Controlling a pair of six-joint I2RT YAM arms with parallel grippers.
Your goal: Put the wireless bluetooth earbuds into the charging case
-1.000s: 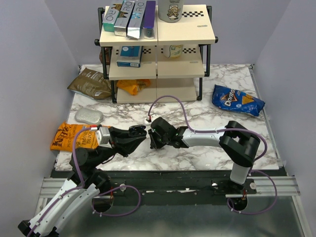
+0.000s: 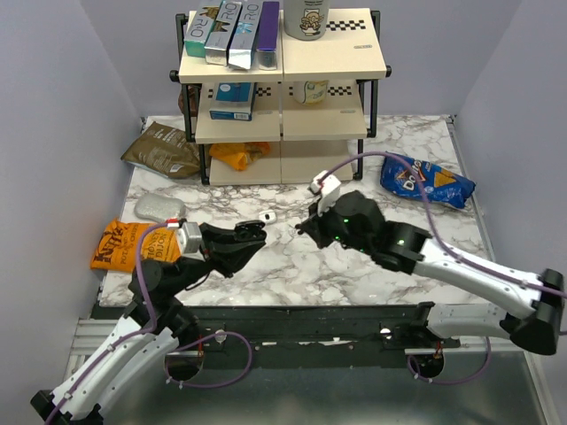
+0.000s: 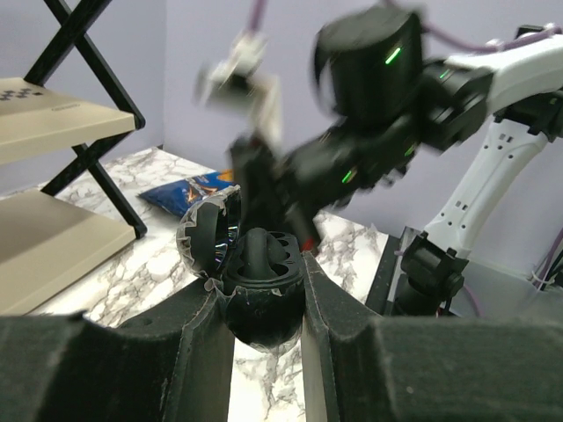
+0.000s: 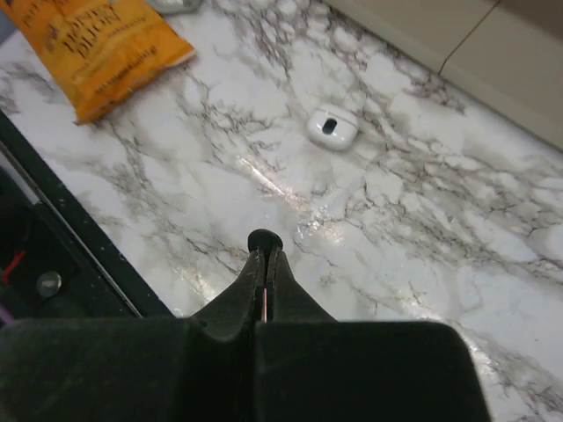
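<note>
A black charging case [image 3: 266,294] with its lid up is gripped by my left gripper, which stands raised at the left in the top view. A dark rounded form rises beside the hollows in its base; I cannot tell whether that is an earbud. My right gripper is shut on a small black earbud [image 4: 263,239], whose rounded end sticks out past the fingertips. The right gripper is clear of the table, to the right of the case [image 2: 251,232] in the top view. In the left wrist view the right arm is blurred.
A small white rounded object [image 4: 332,129] with a dark slot lies on the marble table [image 2: 275,274]. The shelf [image 2: 244,174] stands behind. An orange bag [image 2: 124,243] lies left, a blue chip bag [image 2: 428,181] at the back right.
The right gripper has lifted away from the table and is now farther right and back in the top view. The left arm with the case shows little or no movement.
</note>
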